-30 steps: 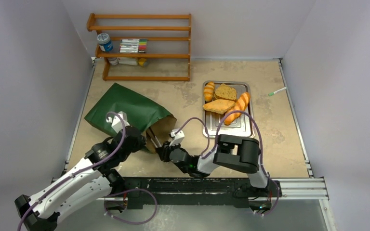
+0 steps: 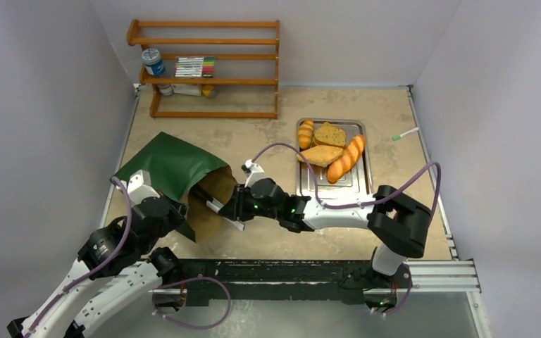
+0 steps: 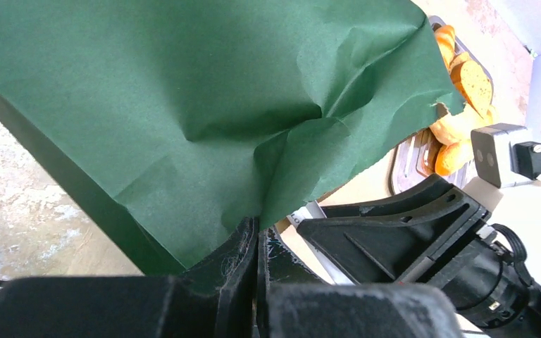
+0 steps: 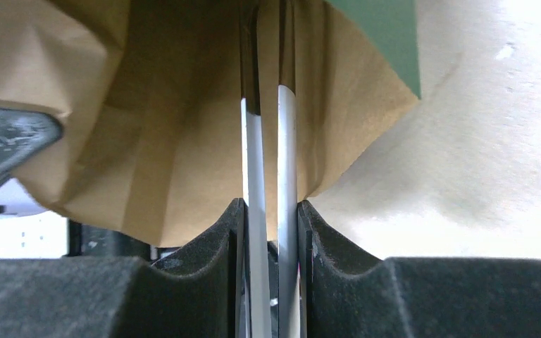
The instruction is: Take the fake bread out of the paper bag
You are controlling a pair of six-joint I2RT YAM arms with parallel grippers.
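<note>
The green paper bag (image 2: 169, 158) lies on its side at the left, its brown inside facing right. My left gripper is shut at its near edge; green paper shows right at its fingertips, though whether pinched is hard to see. My right gripper is at the bag's mouth, two long white-and-dark strips (image 4: 287, 141) between its fingers, reaching into the dim brown interior (image 4: 162, 141). No bread shows inside the bag. A metal tray (image 2: 359, 186) holds several fake breads (image 2: 345, 158) at the right.
A wooden rack (image 2: 211, 113) with jars and markers stands at the back left. A green-capped marker (image 2: 406, 134) lies at the right. The table is clear between rack and tray.
Both grippers have moved up, my left one also to the left, and the bag has shifted leftward with it, its mouth now farther left.
</note>
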